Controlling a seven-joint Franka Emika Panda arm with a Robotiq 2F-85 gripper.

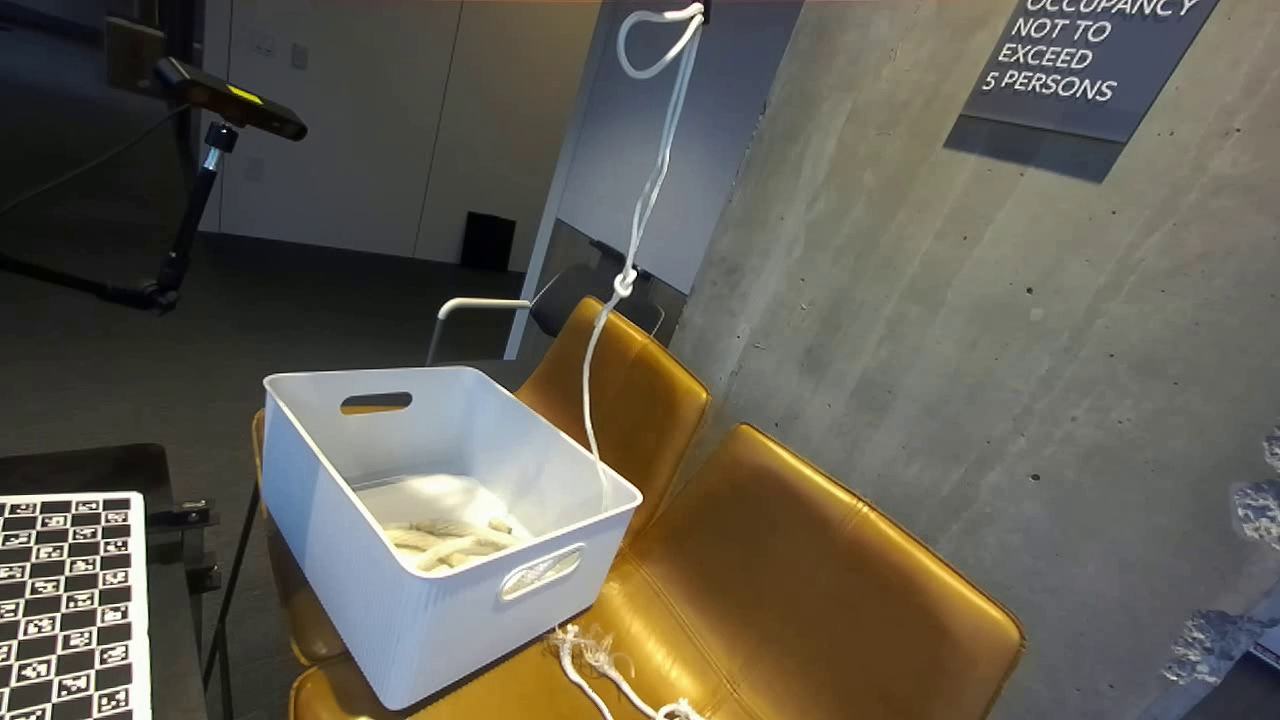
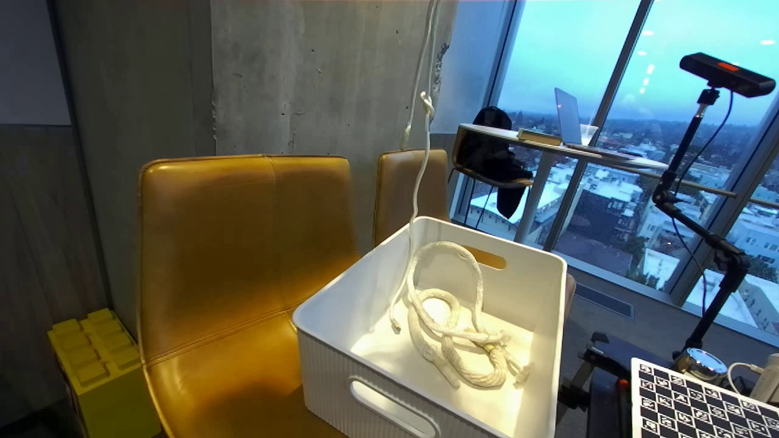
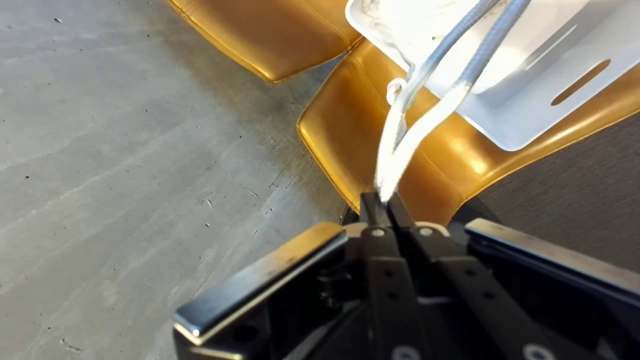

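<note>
In the wrist view my gripper is shut on a white rope (image 3: 414,135), whose two strands run from the fingertips out over the white bin (image 3: 510,129). Exterior view 1 shows the held rope (image 1: 654,180) hanging in a loop and strands with a knot partway down; its lower end drops inside the right wall of the bin (image 1: 348,564). In exterior view 2 that rope's end (image 2: 395,321) dangles within the bin (image 2: 328,379). Thicker cream rope (image 2: 445,343) lies coiled on the bin floor. Only the gripper's tip touches the top edge region of exterior view 1.
Tan chairs (image 1: 828,564) bear the bin and stand beside it. Another white rope with frayed ends (image 1: 588,666) lies on the seat outside the bin. A concrete wall (image 1: 936,312) rises behind the chairs. A patterned board (image 1: 72,600) and a camera on an arm (image 1: 240,102) stand opposite.
</note>
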